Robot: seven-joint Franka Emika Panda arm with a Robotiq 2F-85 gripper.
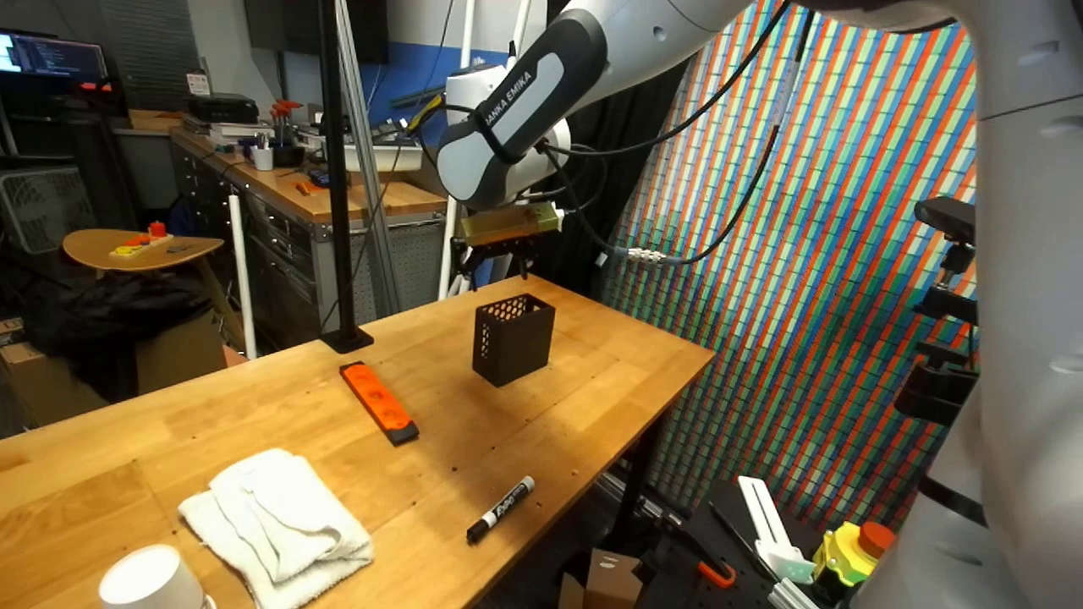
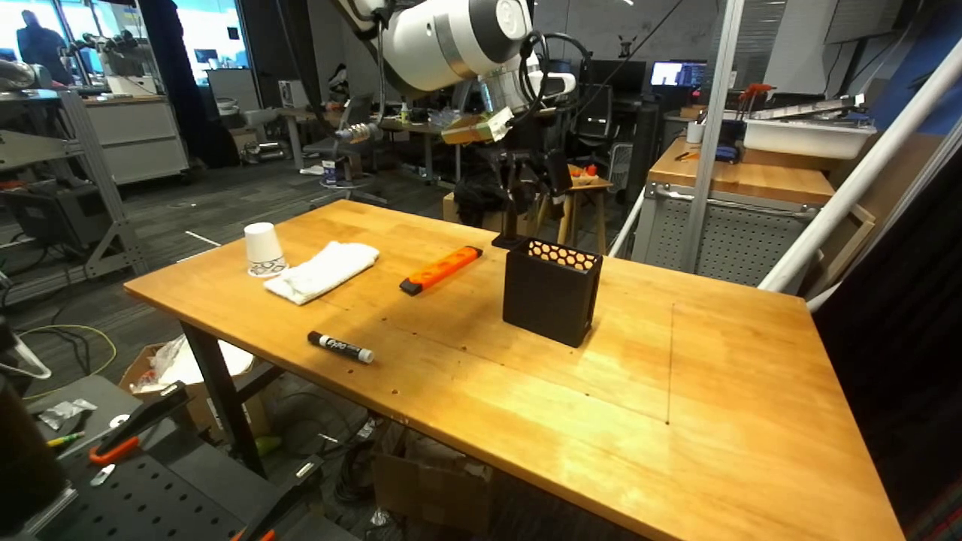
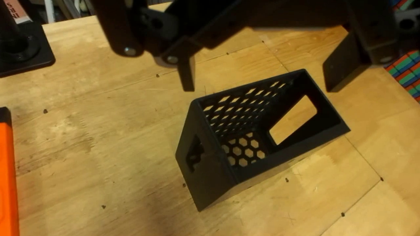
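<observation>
A black open-topped holder with honeycomb-cut walls (image 1: 515, 348) stands upright on the wooden table, and its inside looks empty in the wrist view. My gripper is open, its two dark fingertips (image 3: 186, 74) wide apart with nothing between them. From exterior view 2 the gripper (image 2: 536, 189) appears above the table, near the holder (image 2: 548, 293) and apart from it. An orange bar with black ends (image 1: 378, 402) lies left of the holder. Nearer the front edge rests a black-and-white marker (image 1: 500, 509).
A folded white cloth (image 1: 279, 528) and an upside-down white cup (image 1: 152, 580) occupy the table's near left in exterior view 1. A black post (image 1: 346, 339) rises at the far edge. Bare tabletop (image 2: 721, 397) extends beyond the holder.
</observation>
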